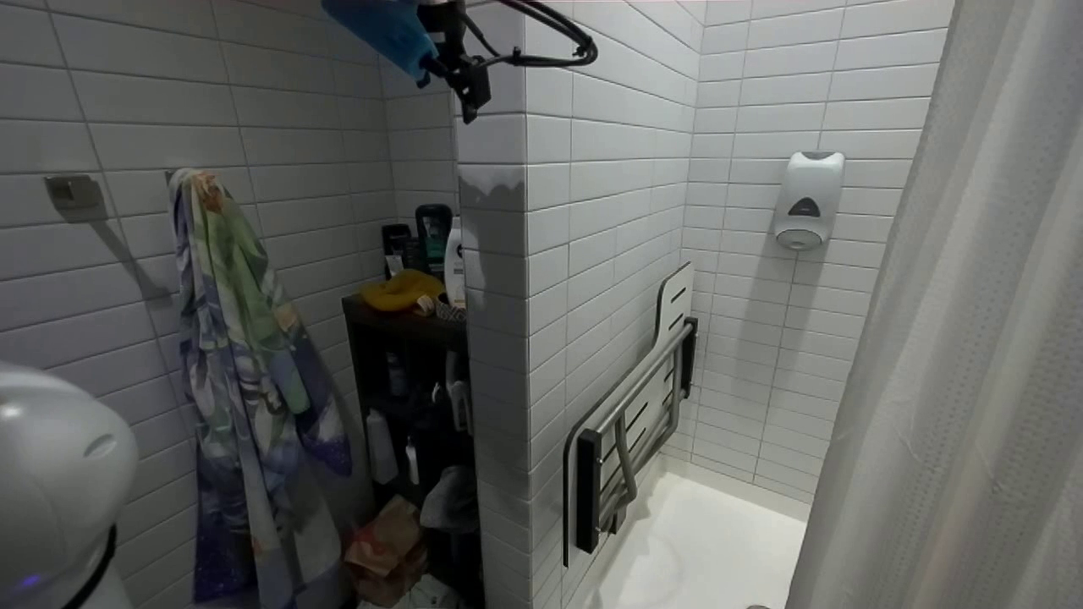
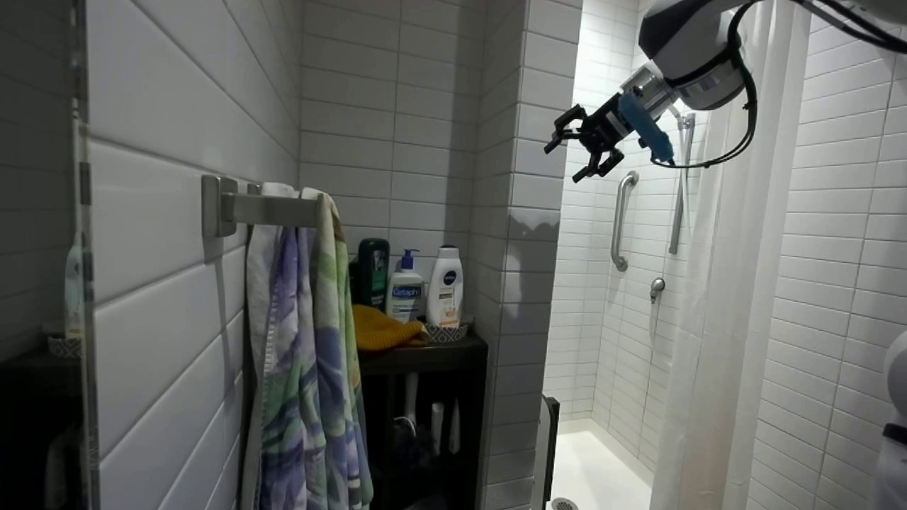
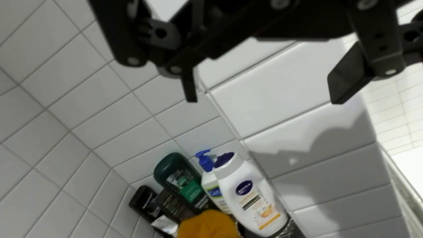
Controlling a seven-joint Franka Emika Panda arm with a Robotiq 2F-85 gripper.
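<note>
High in the room, well above the dark shelf, my gripper (image 2: 567, 163) stands open with its black fingers spread and nothing between them. Only its lower part shows at the top edge of exterior view 1. On the shelf top are a white Nivea bottle (image 3: 252, 195), a white bottle with a blue pump (image 3: 212, 178) and a dark green bottle (image 3: 182, 178). A mustard-yellow cloth (image 2: 380, 329) lies in front of them. In the wrist view, all of these sit below my fingers, apart from them.
A tiled wall end (image 1: 494, 304) separates the shelf (image 1: 406, 323) from the shower. Patterned towels (image 1: 239, 365) hang left of the shelf. The shower holds a folded seat (image 1: 634, 416), and a curtain (image 1: 964, 335) hangs at the right.
</note>
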